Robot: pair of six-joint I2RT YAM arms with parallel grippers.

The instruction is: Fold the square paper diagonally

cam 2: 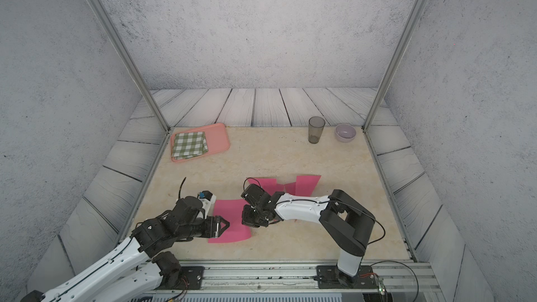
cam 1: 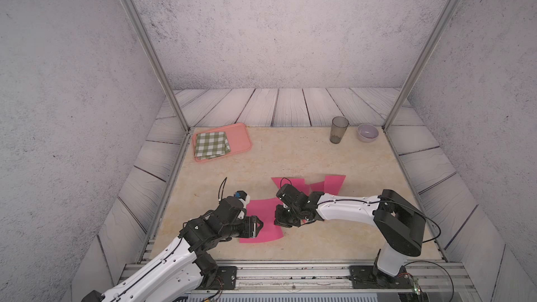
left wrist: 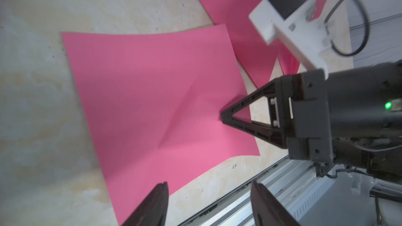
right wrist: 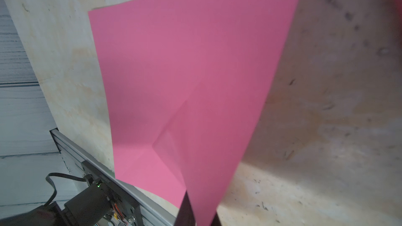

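The pink square paper [cam 1: 260,212] lies near the front of the table, with a slanting crease or bulge across it in the left wrist view. My right gripper is shut on the paper's right side. In the right wrist view this raised part of the paper [right wrist: 209,150] runs in between its fingers. Over the paper's left front part, my left gripper [cam 1: 259,226] stands open. Its two fingers [left wrist: 152,205] are well apart in the left wrist view, with the paper's near edge beyond them and nothing gripped.
More pink paper pieces [cam 1: 334,183] lie behind the right arm. Towards the back stand a pink tray [cam 1: 240,137] with a checked cloth [cam 1: 211,144], a grey glass [cam 1: 338,130] and a bowl [cam 1: 367,132]. The table's back centre is free.
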